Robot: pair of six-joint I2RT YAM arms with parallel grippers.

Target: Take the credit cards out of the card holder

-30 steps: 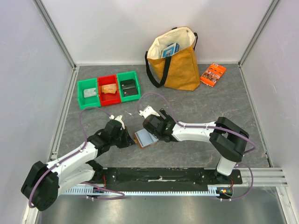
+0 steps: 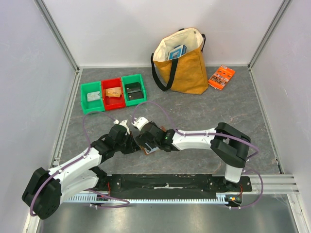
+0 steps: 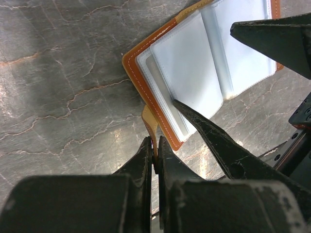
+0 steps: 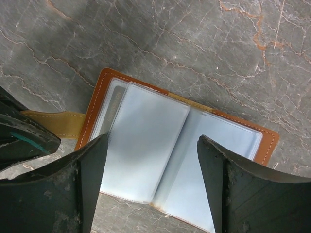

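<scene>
The card holder [image 4: 96, 108] lies open on the table, with a tan leather border and pale plastic sleeves [image 4: 141, 141]. Along its left edge a grey strip [image 4: 112, 108] shows beneath the upper sleeve. My left gripper is shut on the holder's tan strap [image 3: 149, 119], beside that edge. Over the left sleeve stands my right gripper, its fingers apart and nothing gripped between them. One right fingertip [image 3: 181, 107] is at the sleeve's edge near the grey strip; whether it touches, I cannot tell. From above, the arms partly cover the holder [image 2: 151, 150].
At the back left are a green tray [image 2: 83, 97], a red tray [image 2: 113, 106] and another green tray [image 2: 135, 102], holding small items. A mustard bag [image 2: 192, 75] and an orange packet [image 2: 221, 77] stand at the back. The right side of the table is bare.
My right arm has moved left across the holder, so that its gripper now covers much of it. The left arm and the holder have stayed in place.
</scene>
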